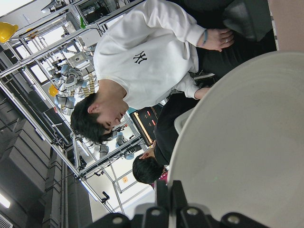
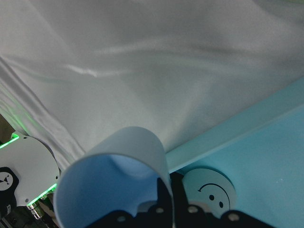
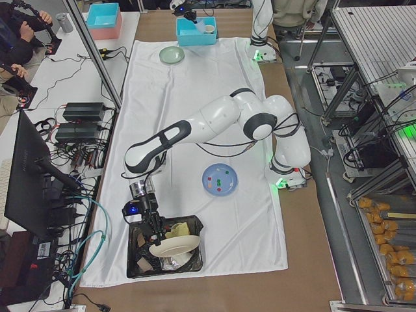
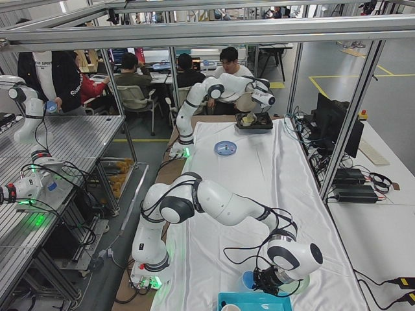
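My left gripper (image 3: 153, 234) is shut on the rim of a cream bowl (image 3: 173, 247), raised over the black bin (image 3: 135, 265), which holds yellow and other items; in the left wrist view the bowl (image 1: 237, 137) fills the right side. My right gripper is shut on the wall of a light blue cup (image 2: 111, 175), above the edge of a cyan bin (image 2: 232, 130). Inside that bin lies a round white item with a smiley face (image 2: 209, 190).
A blue plate (image 3: 227, 179) with small red and green pieces lies mid-table beside the arm base. A green plate (image 3: 171, 54) is near the cyan bin. The middle of the white cloth is largely clear. People sit beyond the table.
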